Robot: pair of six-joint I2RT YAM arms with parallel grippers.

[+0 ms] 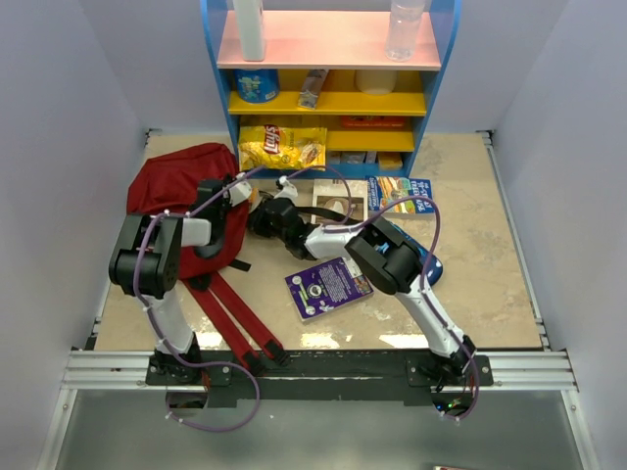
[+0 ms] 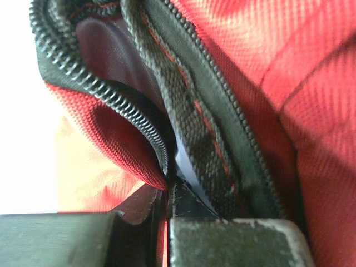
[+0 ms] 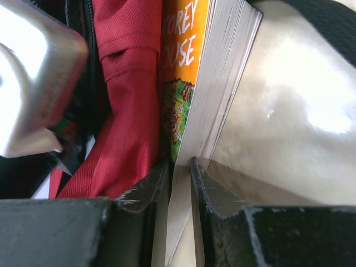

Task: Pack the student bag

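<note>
The red bag (image 1: pixel 176 176) lies at the left of the top view, its straps toward the front. In the left wrist view, my left gripper is shut on the zipped edge of the bag's opening (image 2: pixel 105 92); a dark interior shows beside it. An orange-and-green book (image 3: pixel 214 83) stands on its edge against the bag's red fabric (image 3: pixel 130 105) in the right wrist view. My right gripper is part open, its fingers on either side of the book's page edge. From above, the right arm mostly covers this book.
A purple book (image 1: pixel 328 289) lies on the table's middle. Behind are a framed box (image 1: pixel 351 191), a blue book (image 1: pixel 402 188) and a blue case (image 1: pixel 431 264), partly under the right arm. A shelf (image 1: pixel 328 39) with a yellow chip bag (image 1: pixel 284 147) stands at the back. The table's right side is free.
</note>
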